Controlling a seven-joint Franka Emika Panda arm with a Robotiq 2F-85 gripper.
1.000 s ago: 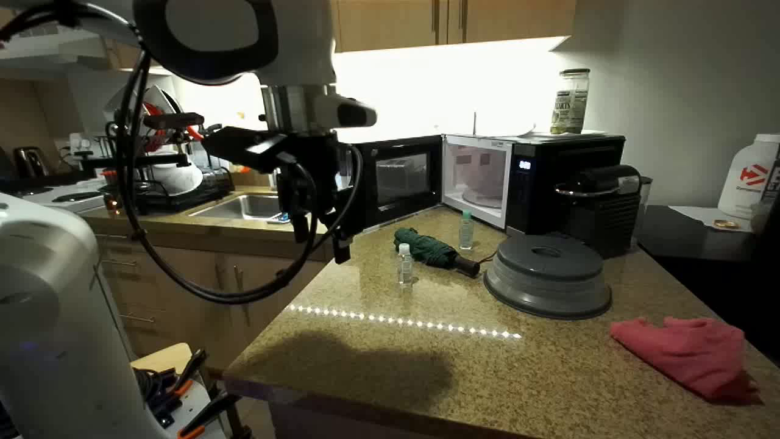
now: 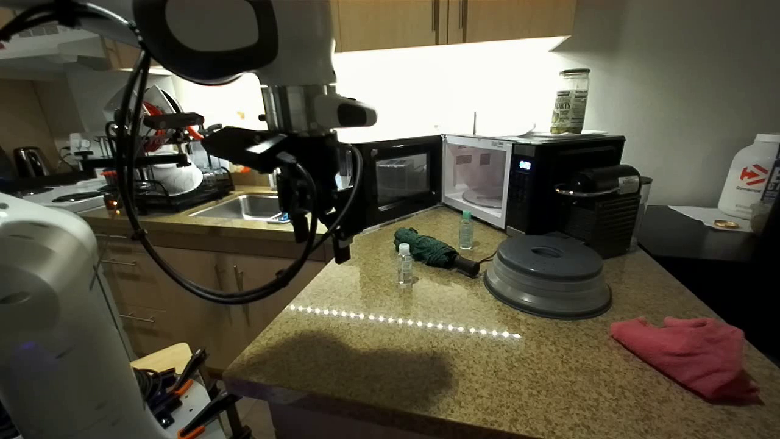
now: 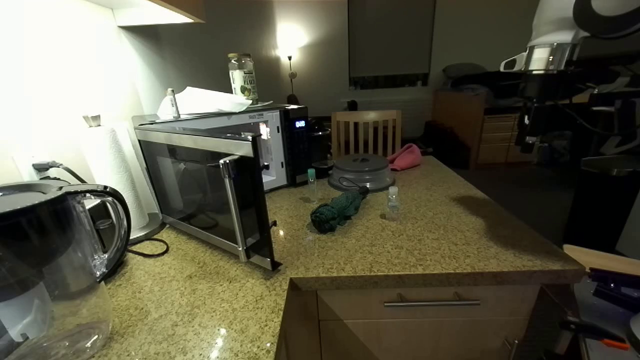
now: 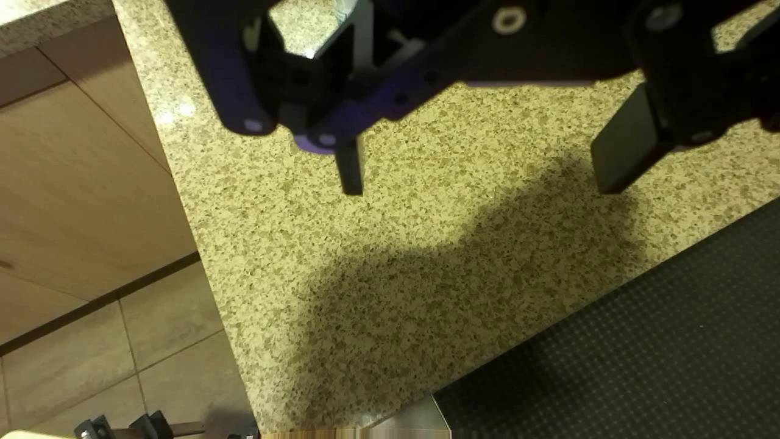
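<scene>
High over the countertop [image 2: 453, 380], near its left edge, hangs my gripper [image 2: 320, 240]. In the wrist view its two finger pads [image 4: 350, 167] stand wide apart, and only bare stone shows beneath them. A white-capped clear bottle [image 2: 405, 267] stands upright on the counter. Behind it lies a folded dark green umbrella [image 2: 428, 249], and a green-capped bottle [image 2: 466, 231] stands beyond that. To their right is a grey lidded collapsible bowl or cover [image 2: 546, 278]. A crumpled pink cloth [image 2: 687, 355] rests at the right edge. The gripper touches none of these.
The microwave [image 3: 297, 144] stands with its door [image 3: 204, 192] swung wide over the counter. On top is a jar [image 3: 243, 78]. A coffee machine [image 2: 599, 205] sits beside it. A pitcher [image 3: 54, 258] and paper towel roll [image 3: 117, 180] occupy the other counter. The near counter is otherwise clear.
</scene>
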